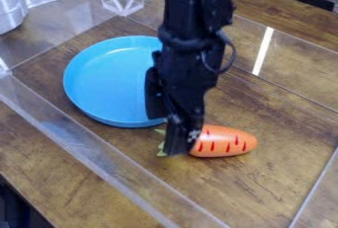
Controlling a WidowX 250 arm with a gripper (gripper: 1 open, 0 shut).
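Observation:
My black gripper (177, 123) is open, reaching down over the toy carrot (227, 142), with its fingertips around the carrot's leafy left end, which is mostly hidden behind them. Whether they touch it is unclear. The orange body with red stripes lies on the wooden surface to the right of the fingers. A blue plate (93, 82) sits behind and left of the gripper, partly covered by it.
The wooden table (278, 104) is mostly clear to the right and at the front. Clear strips cross it at the left and right. A white object (20, 0) stands at the top left corner.

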